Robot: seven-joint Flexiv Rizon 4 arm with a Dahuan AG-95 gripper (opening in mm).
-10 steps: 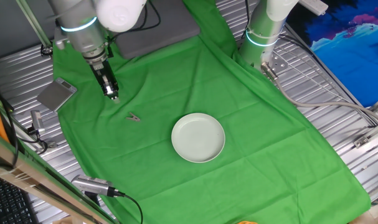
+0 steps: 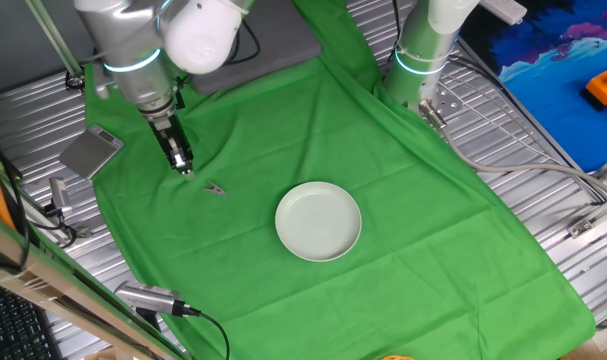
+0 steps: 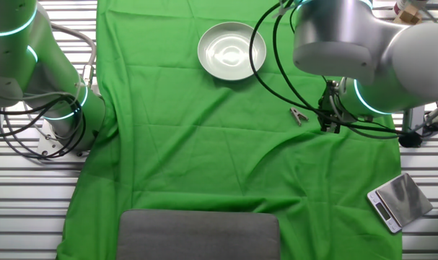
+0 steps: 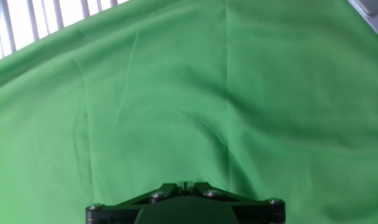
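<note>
In exterior view 1 a small clip (image 2: 215, 188), seemingly a clothespin, lies on the green cloth (image 2: 413, 260). A round white plate (image 2: 318, 222) rests farther right on the same cloth. My gripper (image 2: 189, 175) points down just left of the clip and apart from it. Exterior view 2 shows the clip (image 3: 298, 115) beside the gripper, which cables and the arm partly cover, and the plate (image 3: 231, 51) near the top. The wrist view has the fingertips of my gripper together with nothing showing between them; neither clip nor plate is visible there.
A small scale (image 2: 91, 152) sits at the cloth's left edge, and a dark grey pad (image 2: 258, 50) lies at the back. My arm's base (image 2: 415, 75) stands at the back right. A metal camera-like device (image 2: 150, 297) is at the front left. Cloth around the plate is clear.
My gripper has moved a little down the picture in exterior view 1, staying left of the clip. An orange object has come farther into view at the right edge. Clip and plate have not moved.
</note>
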